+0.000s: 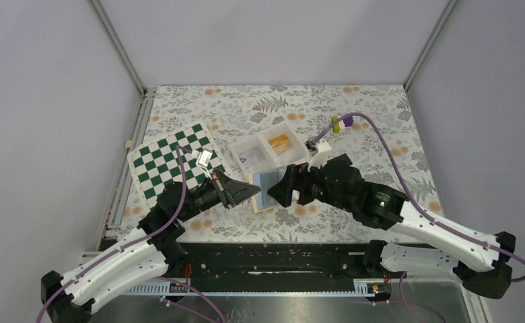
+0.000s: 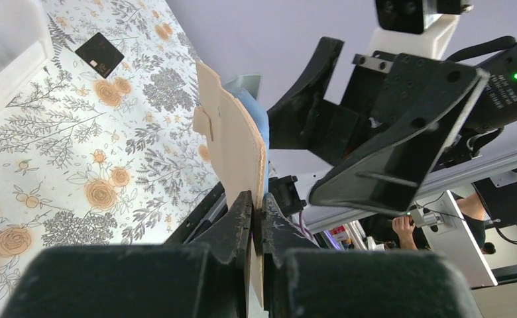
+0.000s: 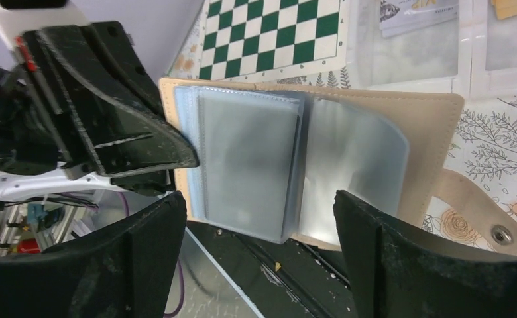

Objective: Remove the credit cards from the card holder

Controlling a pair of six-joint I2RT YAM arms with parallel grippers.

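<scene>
The opened card holder [image 1: 262, 195], beige outside with clear bluish sleeves, is held upright-edged by my left gripper, which is shut on it. In the right wrist view the holder [image 3: 428, 132] spreads across the middle, its left-hand sleeves beside the left gripper's fingers and a strap with a snap at lower right. My right gripper stands open over the holder's sleeves, nothing visible between its fingers. A dark card [image 2: 99, 53] lies on the floral surface in the left wrist view.
A white two-compartment tray [image 1: 239, 148] with cards stands behind the holder. A checkerboard [image 1: 145, 156] lies at the left, a small coloured object [image 1: 336, 125] at the back right. The floral surface is otherwise free toward the back.
</scene>
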